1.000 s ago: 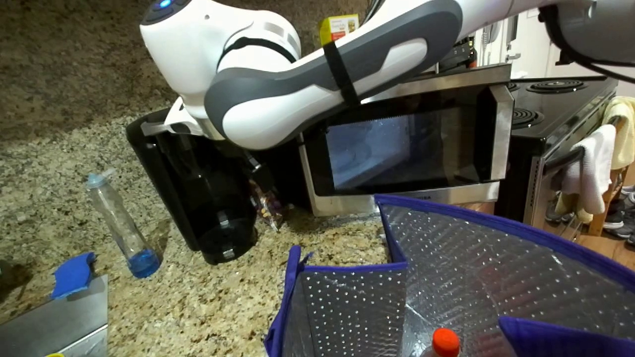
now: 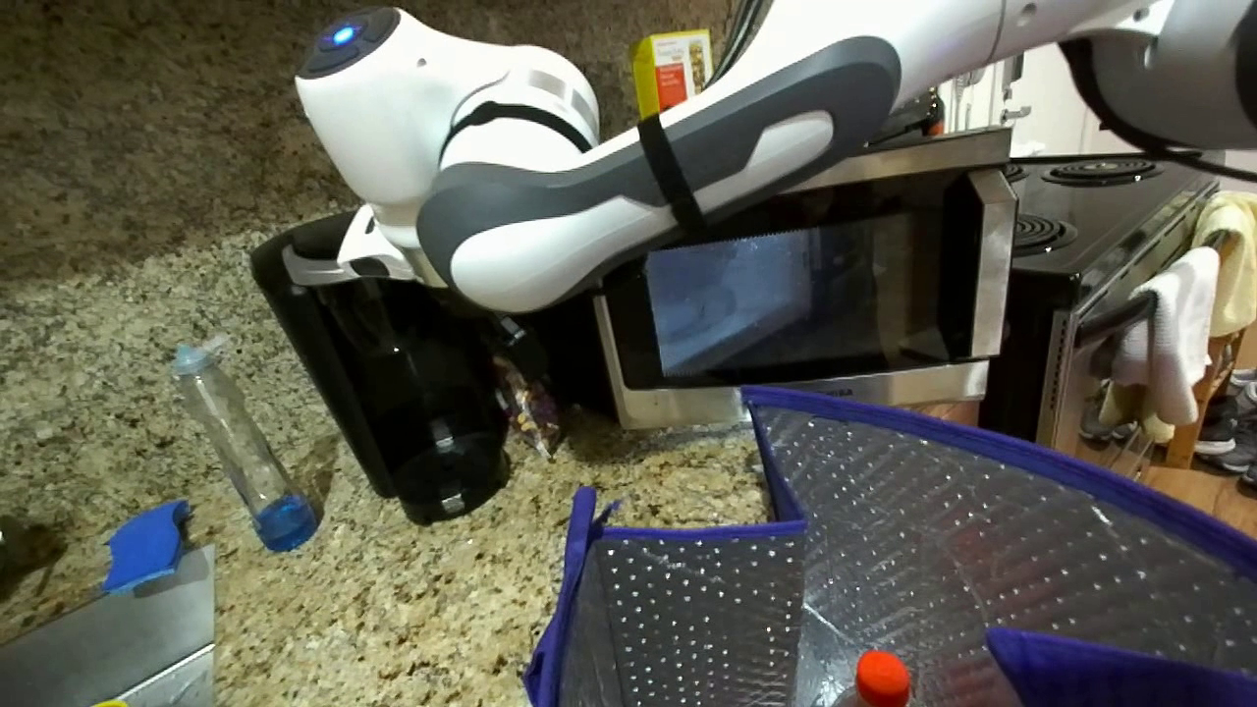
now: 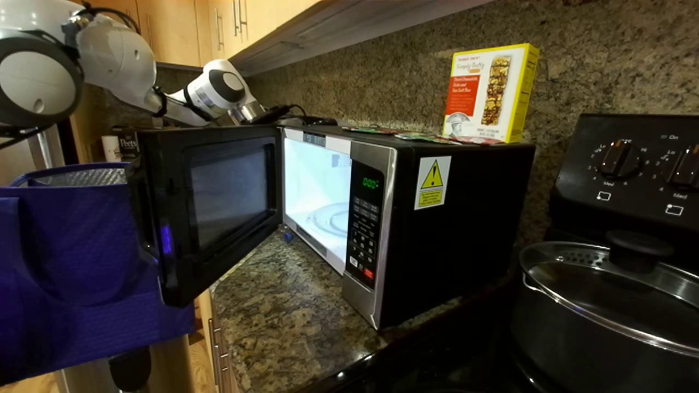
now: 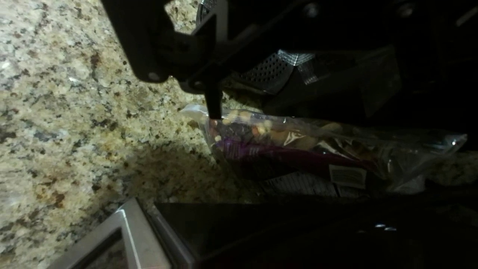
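Wedged between the black coffee maker and the microwave, a clear bag of mixed nuts (image 4: 286, 134) with a purple label lies on the counter. Only its near end shows in exterior view 1. My gripper (image 2: 520, 344) points down above that gap, just over the bag. One dark finger (image 4: 214, 104) appears in the wrist view, its tip at the bag's upper edge near one end; whether they touch I cannot tell. Darkness hides the other finger. My gripper is open and holds nothing.
The coffee maker (image 2: 401, 389) stands close on one side, the microwave (image 2: 801, 295) with its door open on the other. A blue-trimmed insulated bag (image 2: 695, 613) occupies the front. Left are a bottle (image 2: 287, 519) and a blue sponge (image 2: 146, 546). Counter between is otherwise clear.
My arm has come down and slightly to the right in exterior view 1, bringing the gripper lower toward the bag of nuts. The bag and surrounding objects look unmoved.
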